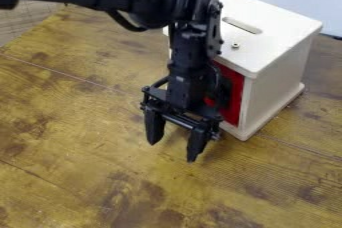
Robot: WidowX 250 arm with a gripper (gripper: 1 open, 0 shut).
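Note:
My black gripper [174,136] points down just above the wooden floor, in front of a white box [267,67]. Its two fingers stand apart, open, with nothing visible between them. The box has a red front face [230,102], largely hidden behind the arm, and a slot and small knob on its top.
The wooden floor [67,142] is bare to the left and in front of the gripper. A pale wall stands behind the box at the upper right.

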